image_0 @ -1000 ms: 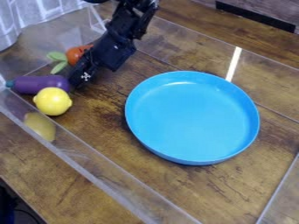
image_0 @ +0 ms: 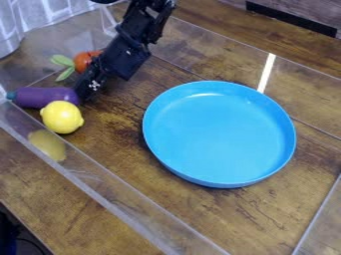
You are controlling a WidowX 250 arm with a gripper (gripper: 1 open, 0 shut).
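Note:
My black gripper [image_0: 88, 84] reaches down from the top of the view to the left side of the wooden tray, low beside a purple eggplant [image_0: 40, 98]. A red tomato [image_0: 88, 60] sits behind it, with green leaves at its left. A yellow lemon [image_0: 60, 117] lies just in front of the eggplant. The fingertips are dark and partly hidden, so I cannot tell how the fingers stand or whether anything is between them.
A large blue plate [image_0: 218, 131] fills the centre right. The lemon's yellowish reflection shows in the clear left wall. Bare wood is free at the back right and front.
The gripper has shifted very slightly; the eggplant and other objects look almost unchanged.

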